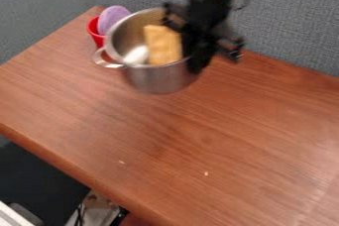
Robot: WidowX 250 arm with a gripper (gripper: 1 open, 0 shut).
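Note:
A steel pot (157,76) with a side handle is at the upper middle of the view, raised toward the back of the table. It holds a yellow block (163,45) and a white piece (134,56). My black gripper (199,50) is at the pot's right rim, blurred; its fingers are hard to make out. A red cup (95,35) with a purple item (111,19) stands behind the pot, partly hidden by it.
The wooden table (225,151) is clear across the middle, front and right. A grey wall runs along the back; a dark gap lies at the lower left.

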